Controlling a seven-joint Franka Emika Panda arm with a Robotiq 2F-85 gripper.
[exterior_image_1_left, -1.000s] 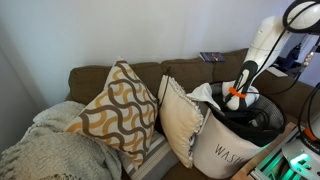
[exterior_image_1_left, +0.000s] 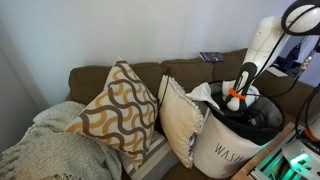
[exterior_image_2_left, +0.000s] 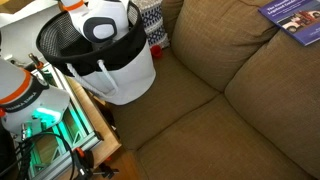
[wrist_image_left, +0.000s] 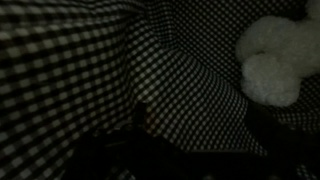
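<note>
A white laundry basket (exterior_image_1_left: 218, 150) with "WASH" lettering and a dark checked lining stands at the right in exterior view 1. The arm reaches down into it, so both outside views hide the fingertips. Inside, the dim wrist view shows my gripper low in the frame, its dark fingers apart with checked lining between them. A fluffy white object (wrist_image_left: 272, 60), perhaps a soft toy, lies at the upper right, close by the right finger. Its lower side meets the dark finger area, and contact is hard to judge.
White cloth (exterior_image_1_left: 205, 93) hangs at the basket's rim. Left of the basket are a fringed cream pillow (exterior_image_1_left: 181, 120), a patterned pillow (exterior_image_1_left: 118, 110) and a knitted blanket (exterior_image_1_left: 60, 150) on the brown sofa (exterior_image_2_left: 215, 110). A magazine (exterior_image_2_left: 295, 17) lies on the sofa; on its seat is a small red object beside the basket.
</note>
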